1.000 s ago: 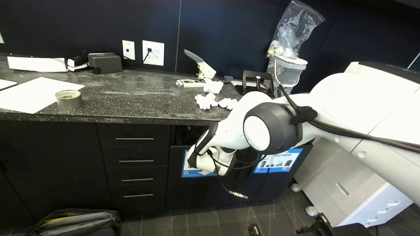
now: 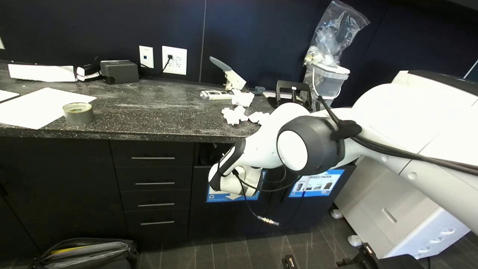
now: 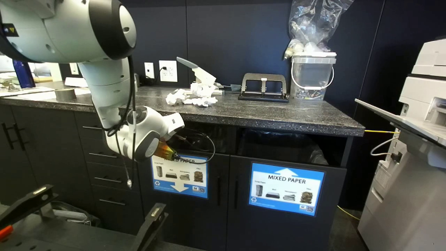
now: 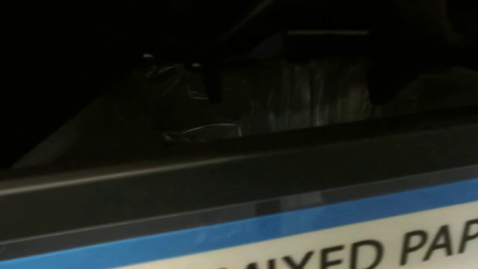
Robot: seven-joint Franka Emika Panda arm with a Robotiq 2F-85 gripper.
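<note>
Low in front of the cabinet, my gripper (image 3: 173, 155) points at the dark opening above the left mixed-paper sign (image 3: 180, 177). My arm's white wrist hides it in exterior view 1. The wrist view is very dark: a clear plastic liner (image 4: 201, 130) glints inside the opening, above the front ledge (image 4: 215, 179). Dark shapes there may be my fingers, but their spacing and anything between them cannot be made out. White crumpled paper (image 3: 192, 98) lies on the counter (image 3: 267, 113), well above the gripper, beside a raised-arm stapler (image 3: 202, 76).
A black hole punch (image 3: 264, 88) and a clear lidded bucket (image 3: 312, 77) stand farther right on the counter. A tape roll (image 2: 78, 113) sits at the left beside a white sheet. The right bin opening (image 3: 280, 146) has a black liner.
In exterior view 1 my wrist has shifted slightly left and a little up, with its hanging cable. The paper and the things on the counter have stayed put.
</note>
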